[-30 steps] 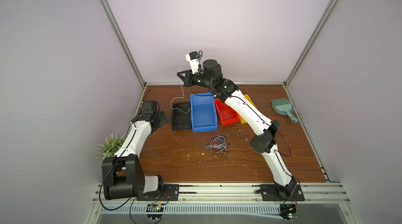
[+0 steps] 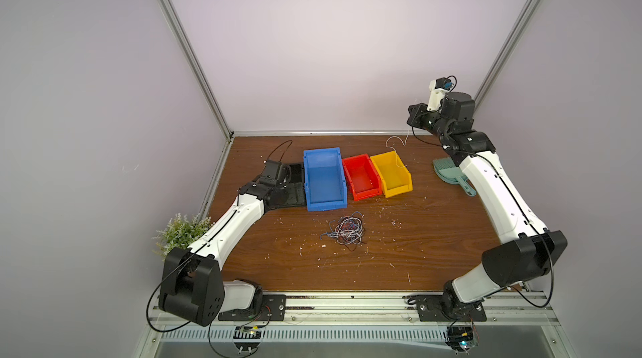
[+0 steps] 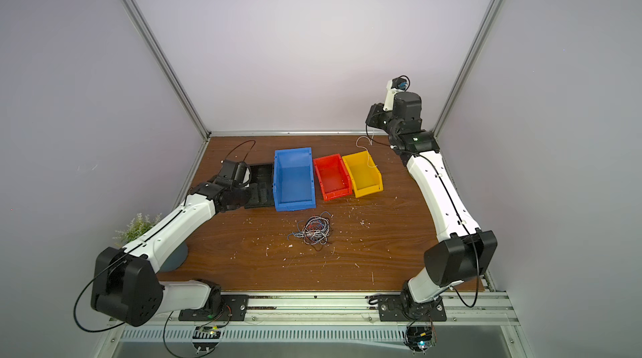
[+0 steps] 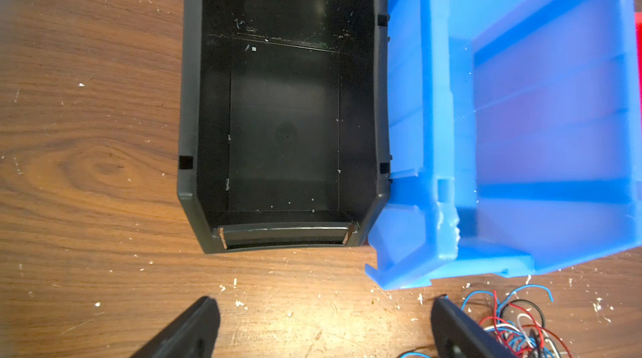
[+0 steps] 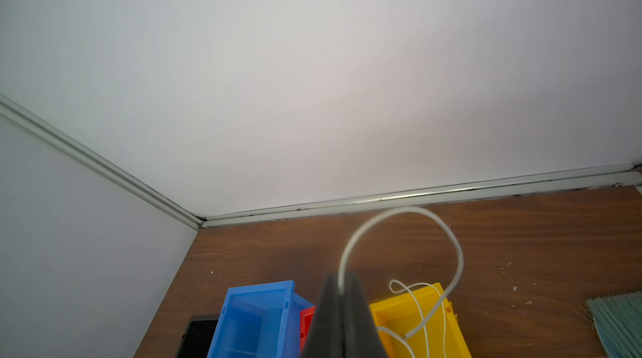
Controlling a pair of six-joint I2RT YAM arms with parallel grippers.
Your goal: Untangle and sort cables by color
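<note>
A white cable (image 5: 461,255) is pinched between the shut fingers of my right gripper. It loops out from the tips and trails down over the yellow bin (image 5: 394,307), its lower end reaching inside. The gripper itself is raised behind that bin, in front of the back wall. A tangled pile of white, red, blue and black cables (image 2: 349,230) lies on the table in front of the blue bin (image 2: 325,177). My left gripper is open and empty, over the front edge of the black bin (image 4: 284,123).
The red bin (image 2: 362,177) stands between the blue and yellow ones. A green dustpan (image 2: 454,174) lies at the right, and a potted plant (image 2: 180,232) stands at the left edge. Small scraps are scattered on the table; its front right is otherwise clear.
With the white cable hanging from it, my right gripper has swung right, from above the black bin to behind the yellow one. My left gripper has moved right, over the black bin.
</note>
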